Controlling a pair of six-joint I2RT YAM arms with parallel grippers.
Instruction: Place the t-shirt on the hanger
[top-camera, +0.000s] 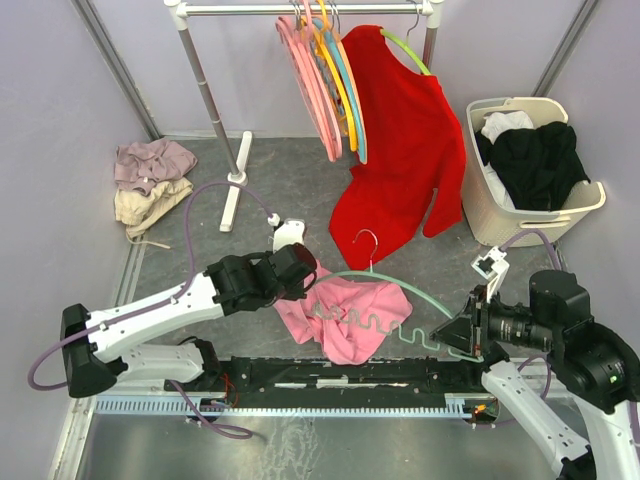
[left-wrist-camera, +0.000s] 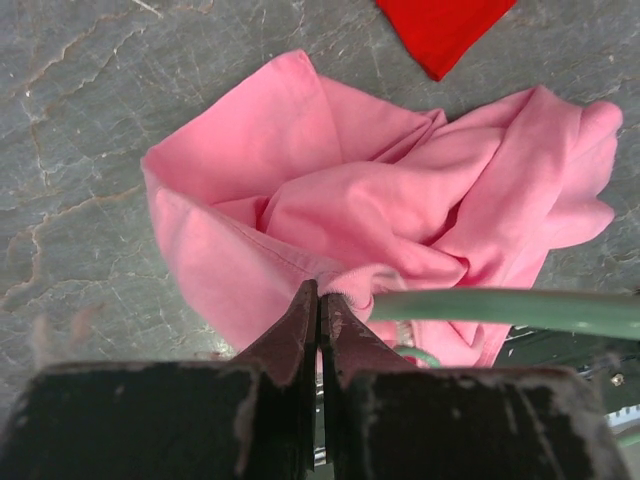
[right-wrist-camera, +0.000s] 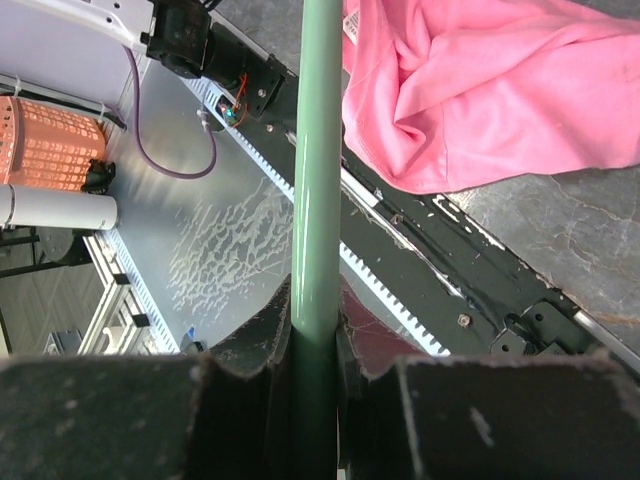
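A green hanger (top-camera: 425, 296) spans the front of the work area, its hook raised. My right gripper is shut on the hanger's right end, the green bar running straight out from between its fingers. Under the hanger the pink t-shirt (top-camera: 362, 335) lies crumpled on the grey floor. In the left wrist view, my left gripper is shut on an edge of the pink t-shirt (left-wrist-camera: 390, 200), with fabric gathered at the fingertips. The hanger's left end (left-wrist-camera: 450, 305) meets that gathered cloth; how far it reaches inside is hidden.
Behind stands a rack (top-camera: 235, 10) with several hangers and a red garment (top-camera: 395, 150) hanging down near the work area. A cream basket (top-camera: 520, 225) with clothes is at right, folded clothes (top-camera: 150, 180) at left. Bare floor (top-camera: 270, 180) lies between.
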